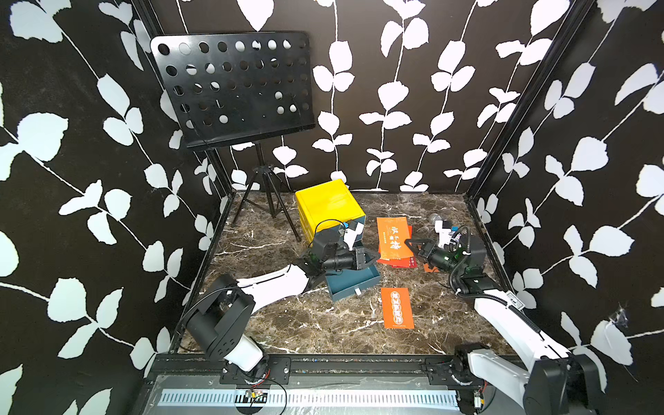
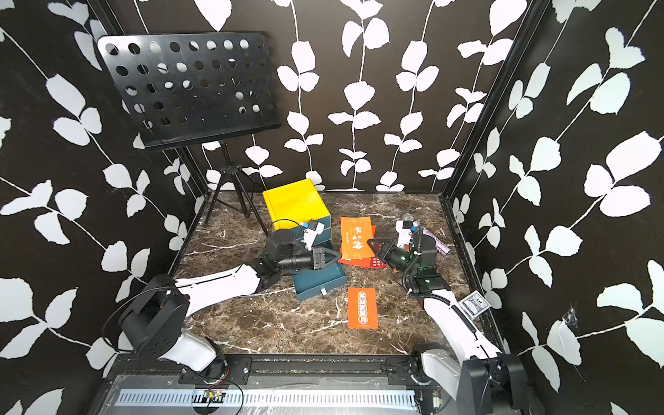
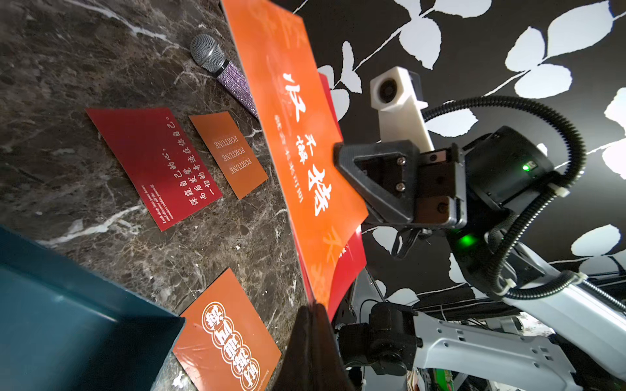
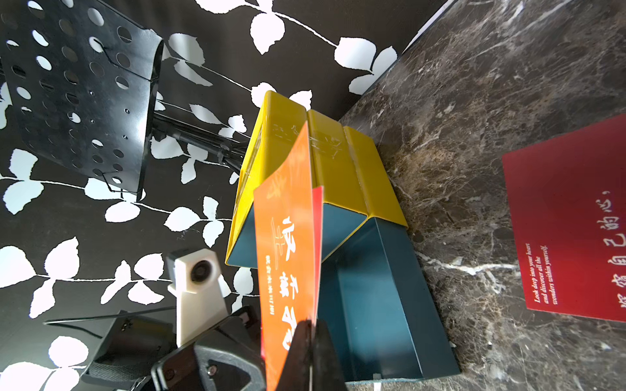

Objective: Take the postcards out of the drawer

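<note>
Upright above the table, an orange postcard [image 3: 303, 150] with white writing overlaps a red card [image 3: 349, 267] behind it. My right gripper is shut on these postcards at their right edge. My left gripper is shut with its fingertips at the stack's near lower corner; whether the corner is between them I cannot tell. The pulled-out blue drawer [image 4: 391, 293], under the left gripper, shows a bare interior where visible. Loose on the table lie a red postcard [image 3: 156, 163], a small orange FORTUNE card [image 3: 228, 153] and an orange card with round emblems [image 1: 397, 308].
The yellow-topped box [image 1: 329, 200] stands behind the drawer, beside a black music stand [image 1: 235, 90]. A microphone [image 3: 221, 68] lies at the right side. The table's front right is mostly clear.
</note>
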